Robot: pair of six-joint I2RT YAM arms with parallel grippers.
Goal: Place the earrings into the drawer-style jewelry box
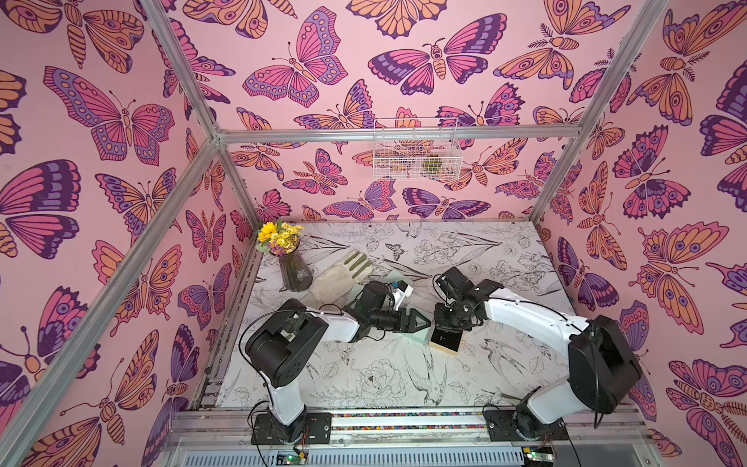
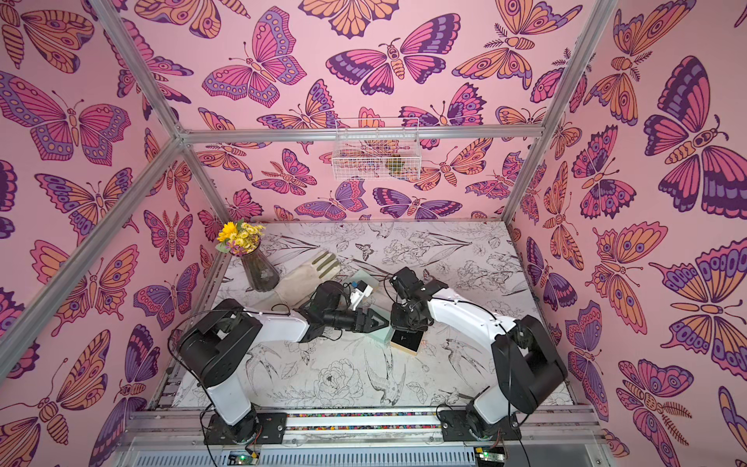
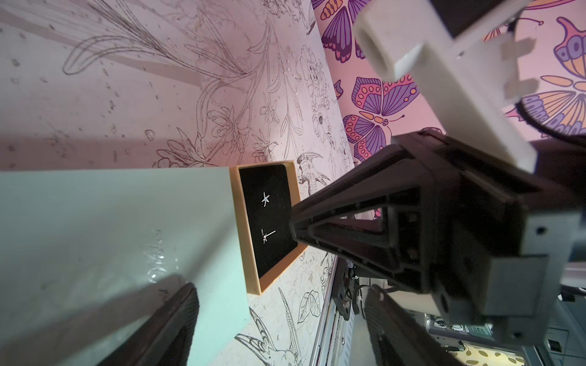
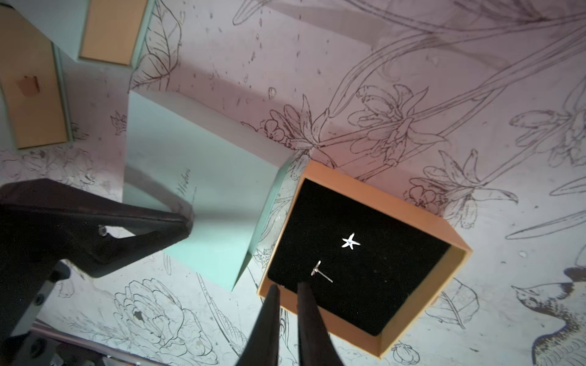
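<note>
The tan drawer (image 4: 448, 256), lined in black, lies beside the mint box sleeve (image 4: 201, 183), with a strip of table showing between them. On its black lining are two small silver earrings: a star (image 4: 350, 241) facing up and a second one (image 4: 316, 269) showing its post. My right gripper is shut above the drawer's near-left edge, nothing visible between its fingers. My left gripper stands open over the mint sleeve, its fingers (image 3: 180, 317) wide apart and empty. Both arms partly cover box and drawer in the top views.
Mint and tan box pieces (image 4: 113, 30) lie left of the sleeve. A striped cream glove (image 1: 338, 281) and a flower vase (image 1: 295, 268) stand farther left. The two grippers are close together; the table's right side is free.
</note>
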